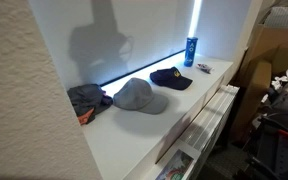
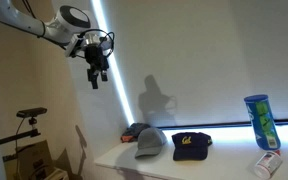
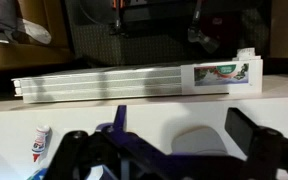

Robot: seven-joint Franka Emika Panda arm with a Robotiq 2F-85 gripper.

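High above the left end of a white ledge, my gripper (image 2: 98, 77) is empty and clear of everything. In the wrist view its dark fingers (image 3: 259, 145) stand wide apart, so it is open. Along the ledge lie a dark cap with some orange (image 1: 88, 101), a grey cap (image 1: 139, 96) and a navy cap (image 1: 171, 78) with a yellow mark. Upright at the ledge's other end is a blue-green can (image 2: 263, 122). A small white container (image 2: 268, 164) lies on its side beside it. Beneath the gripper, the wrist view shows part of the grey cap (image 3: 199, 141).
Below the ledge's front edge is a white radiator, with a colourful printed item (image 1: 174, 167) on top. A wall rises behind the ledge (image 1: 109, 150). A cardboard box (image 2: 42, 161) stands on the left.
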